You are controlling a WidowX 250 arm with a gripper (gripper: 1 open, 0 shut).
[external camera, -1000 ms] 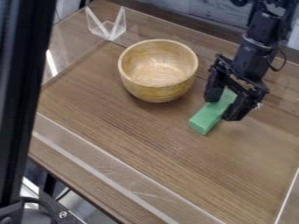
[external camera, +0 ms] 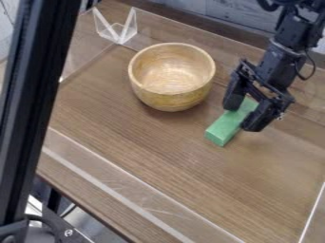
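A green rectangular block lies on the wooden table, right of a tan round bowl. The black gripper is low over the upper end of the block, hiding part of it. It is open; whether its fingers touch the block is hard to tell.
The bowl stands in the upper middle. A small clear angular object is at the back left. The front and left of the table are clear. A dark vertical frame edge runs along the left of the view.
The arm and gripper have shifted and changed angle slightly over the block. The block and bowl look to be in the same places.
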